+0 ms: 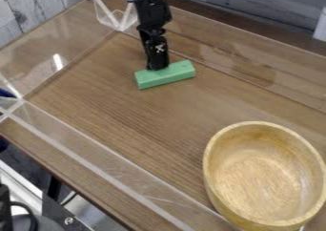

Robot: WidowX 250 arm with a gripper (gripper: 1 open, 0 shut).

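A black arm reaches down from the top of the camera view, its gripper [156,59] low over a green block [166,74] on the wooden table [114,130]. The fingertips are at the block's back left edge; whether they touch it is unclear, and the gap between them is hard to make out.
A large round beige bowl [261,168] fills the lower right. A clear plastic piece stands near the arm at upper left, and a white object [319,25] is at the right edge. The middle and left of the table are clear.
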